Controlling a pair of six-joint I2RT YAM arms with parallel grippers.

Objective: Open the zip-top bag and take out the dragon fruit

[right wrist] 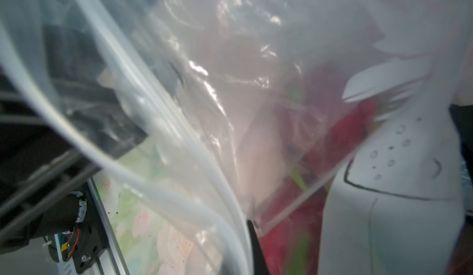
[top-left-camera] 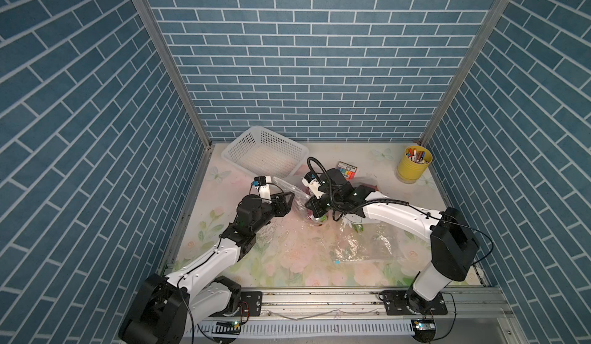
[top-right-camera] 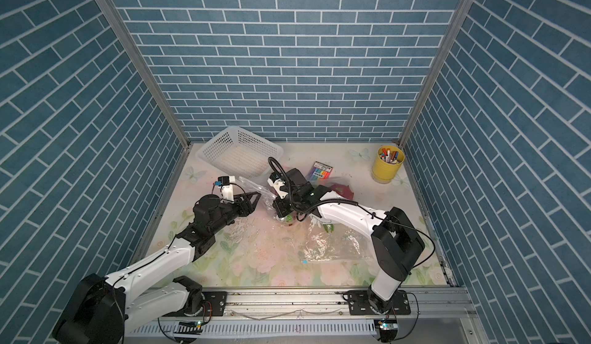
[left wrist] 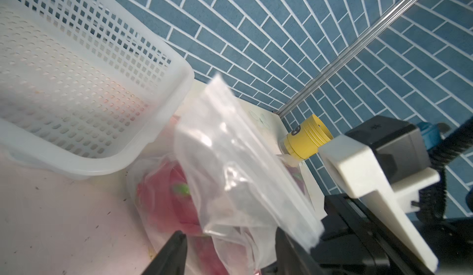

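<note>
A clear zip top bag (top-left-camera: 298, 203) stands raised between the two arms, its upper edge loose and leaning left. Through the film, red and green dragon fruit (left wrist: 165, 191) shows low inside the bag. My left gripper faces the bag from the left, open, with film between and beyond its fingers. At the bag's right side is my right gripper (top-left-camera: 314, 211), shut. In the right wrist view the white zip strips (right wrist: 187, 132) run down to its dark fingertip (right wrist: 258, 248); I cannot tell whether film is pinched there.
A white basket (top-left-camera: 229, 154) stands behind the left arm. A flat clear bag (top-left-camera: 369, 248) lies front right, partly under the right arm, near a white drawn-on sheet (right wrist: 389, 211). A colourful box (top-left-camera: 346, 170) and yellow pen cup (top-left-camera: 411, 170) are behind. The front left table is free.
</note>
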